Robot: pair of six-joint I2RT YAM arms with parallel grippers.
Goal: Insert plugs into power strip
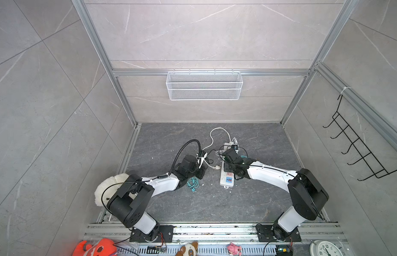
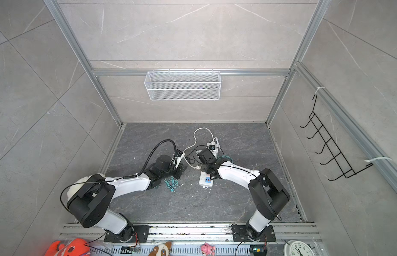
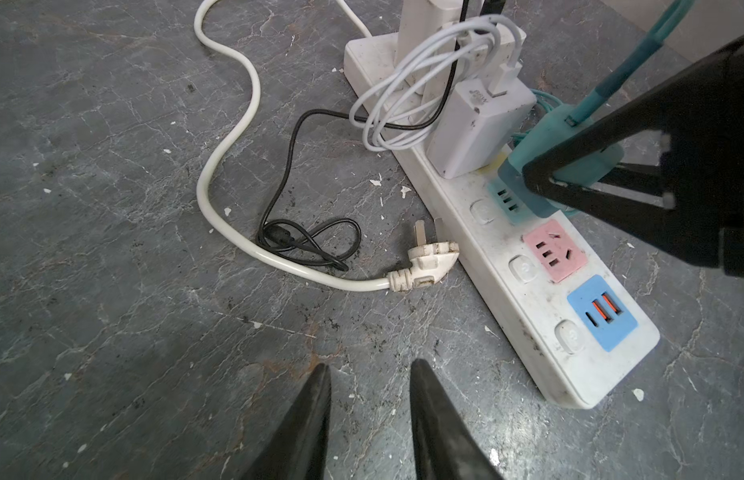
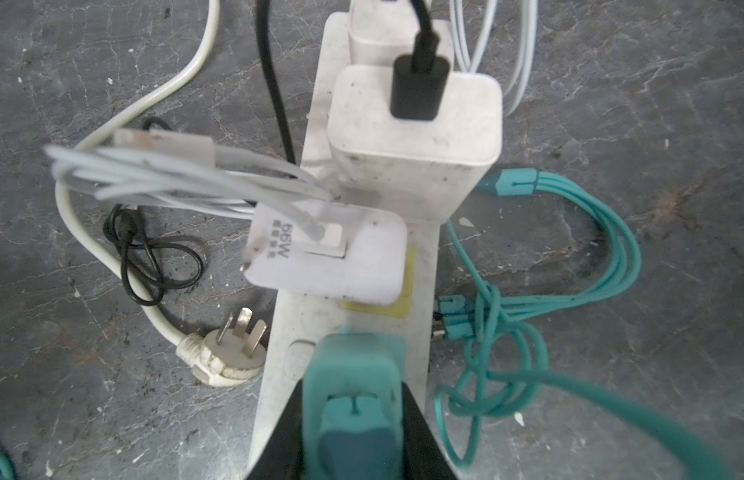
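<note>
The white power strip (image 3: 516,296) carries white chargers (image 4: 412,136) at its far end. My right gripper is shut on a teal plug (image 4: 352,368), held on or just over a teal socket (image 3: 508,204) beside the pink one (image 3: 554,250); whether its pins are in cannot be seen. My left gripper hangs left of the strip, its fingertips apart over floor, nothing visible between them; whether it is shut is unclear.
A white plug (image 3: 428,264) on its cable lies against the strip's left side. Black cable (image 3: 308,240) and teal cables (image 4: 596,256) lie around the strip. Another teal coil (image 1: 192,183) lies below my left gripper.
</note>
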